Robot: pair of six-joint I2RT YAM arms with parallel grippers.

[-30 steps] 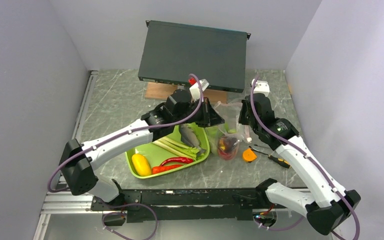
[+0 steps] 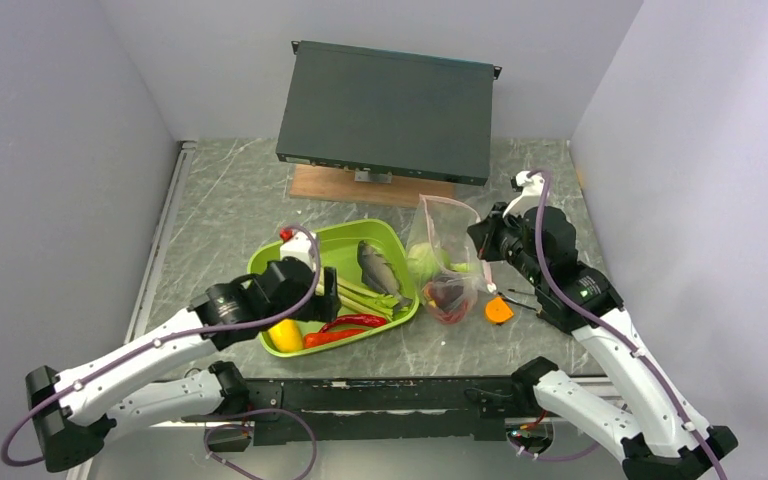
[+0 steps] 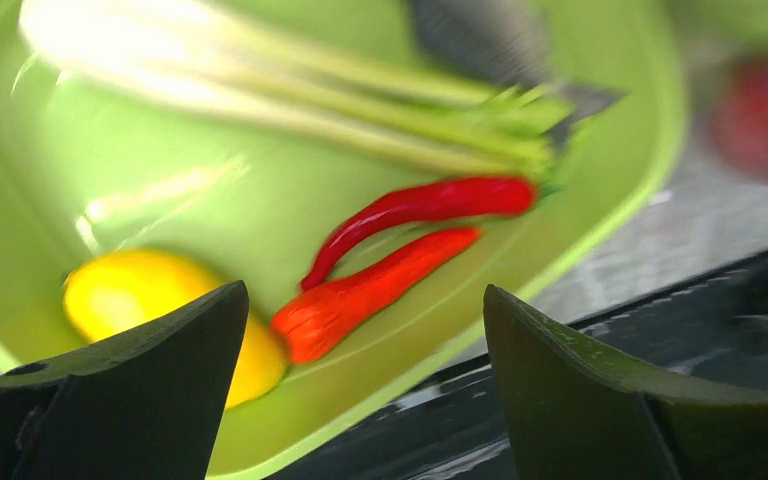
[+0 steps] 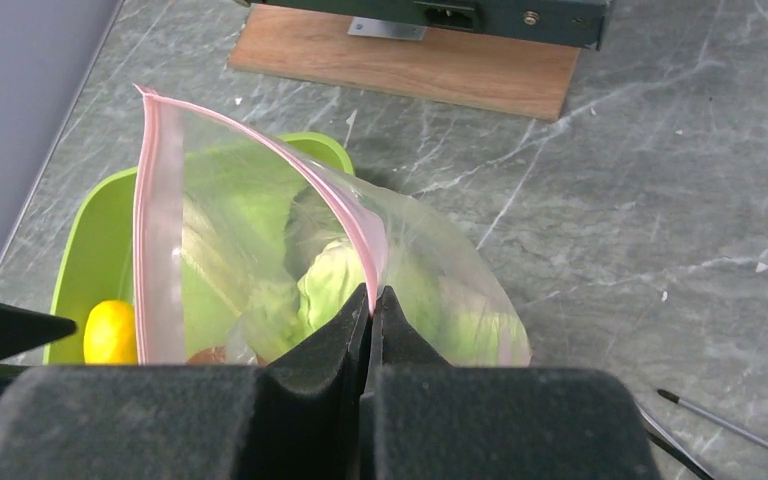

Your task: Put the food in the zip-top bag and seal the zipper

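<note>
The clear zip top bag (image 2: pixel 447 228) stands with its mouth spread, just right of the green tray. In the right wrist view its pink-edged rim (image 4: pixel 260 140) runs down into my right gripper, which is shut on that thin edge. Pale green food (image 4: pixel 330 280) and something reddish (image 2: pixel 447 292) show inside the bag. My left gripper is open above the tray, with nothing between its fingers. Under it lie a yellow vegetable (image 3: pixel 140 290), an orange-red carrot-like piece (image 3: pixel 360 295), a red chili (image 3: pixel 410 210) and celery stalks (image 3: pixel 290 100); a grey fish (image 2: pixel 375 265) lies behind.
The green tray (image 2: pixel 390 232) sits left of the bag. An orange object (image 2: pixel 498 310) and thin tools (image 4: pixel 730 425) lie on the right. A dark box (image 2: pixel 385 110) on a wooden board (image 2: pixel 400 190) stands at the back.
My left gripper has moved left and toward the front, from the bag's mouth to over the tray. The right gripper has shifted slightly at the bag's edge, and the bag's mouth looks wider.
</note>
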